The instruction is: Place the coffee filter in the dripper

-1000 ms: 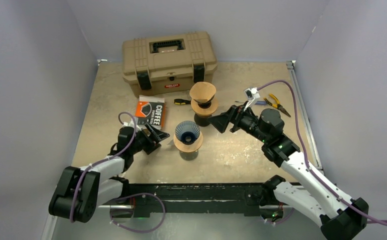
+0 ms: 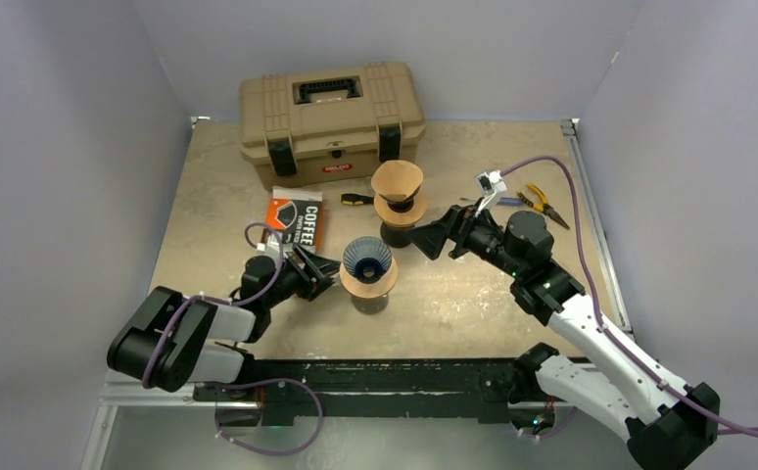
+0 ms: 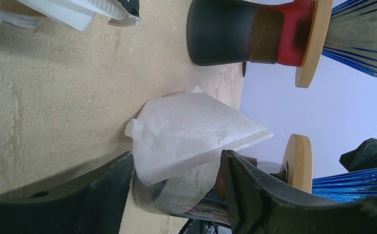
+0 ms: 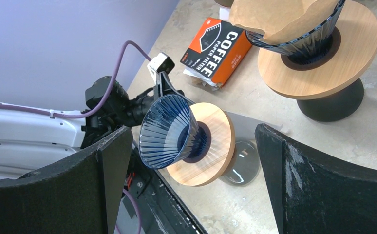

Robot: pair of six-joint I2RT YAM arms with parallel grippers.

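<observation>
A white paper filter lies in front of the glass base of the near stand in the left wrist view. My left gripper is part open there, its fingertips at the filter's near edge; no grip on the paper shows. The empty blue ribbed dripper sits on that stand's wooden disc, just right of the left gripper in the top view. Raised to the right of both stands, my right gripper is open with nothing between its fingers. From above, the left gripper hides most of the loose filter.
A second stand holds a dripper with a brown filter in it. Behind the left gripper lies the coffee filter box. A tan toolbox, a screwdriver and pliers are farther back. The front right tabletop is clear.
My left gripper has moved a little rightward, nearer the empty dripper's stand, and its arm has swung with it. The right arm has hardly moved. Both stands remain in place.
</observation>
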